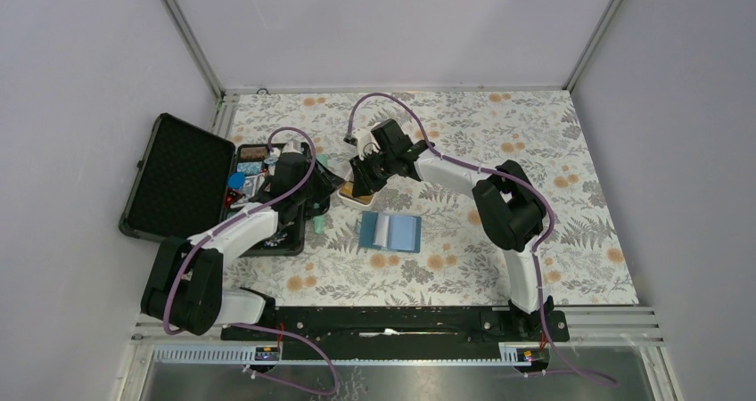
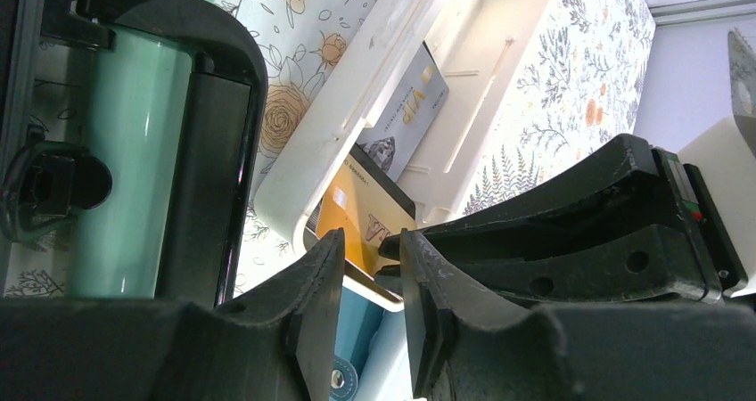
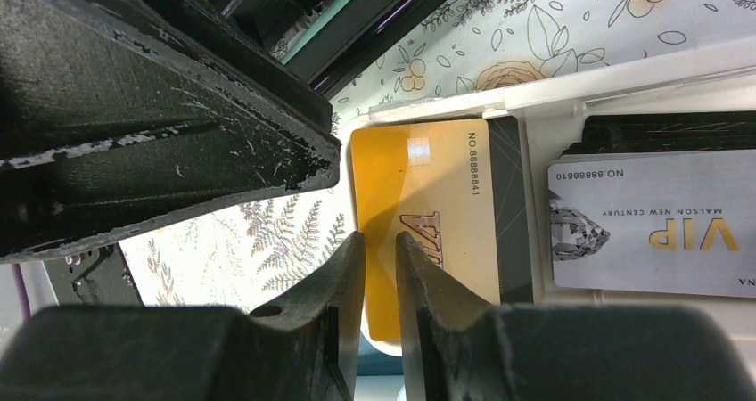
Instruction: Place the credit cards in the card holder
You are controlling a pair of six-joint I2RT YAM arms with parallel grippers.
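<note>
An orange-gold card (image 3: 446, 214) lies in one end of the white tray (image 2: 392, 53), tilted over a black card (image 3: 512, 205). A silver VIP card (image 3: 660, 227) sits in the tray's other section. My right gripper is at a corner of the orange card, a narrow gap showing between its fingertips; whether the card is pinched there is unclear. From the left, my left gripper reaches in over the tray's end, fingers parted, no card visibly held. The blue card holder (image 1: 390, 232) lies spread open on the table, in front of the tray.
An open black case (image 1: 272, 251) full of small items stands left of the tray, under my left arm. Its raised lid (image 1: 178, 178) leans further left. The table's right side is largely clear apart from my right arm.
</note>
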